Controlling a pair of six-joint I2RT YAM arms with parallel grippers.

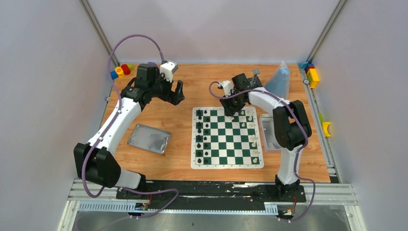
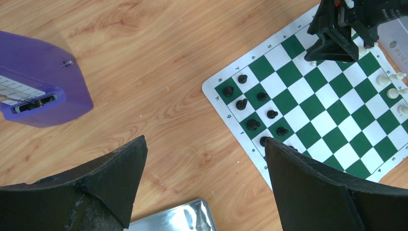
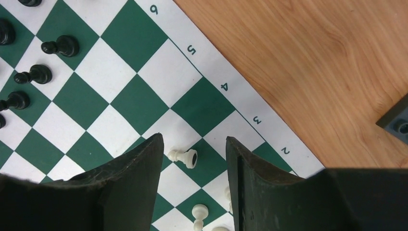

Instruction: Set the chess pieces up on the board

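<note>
The chessboard (image 1: 224,144) has black pieces standing along its left side and white ones along its right. My right gripper is over the board's back part, part open with nothing held. Between and beyond its fingers a white pawn (image 3: 185,156) lies on its side on a green square, and another white piece (image 3: 200,211) stands below it. In the left wrist view the right gripper partly covers that part of the board. My left gripper hangs open and empty, left of the board above the table.
A metal tray (image 1: 149,138) lies left of the board and a clear container (image 1: 271,134) right of it. A blue bag (image 1: 279,82) stands at the back right, a purple object (image 2: 45,82) at the back left. Table space between the metal tray and the board is clear.
</note>
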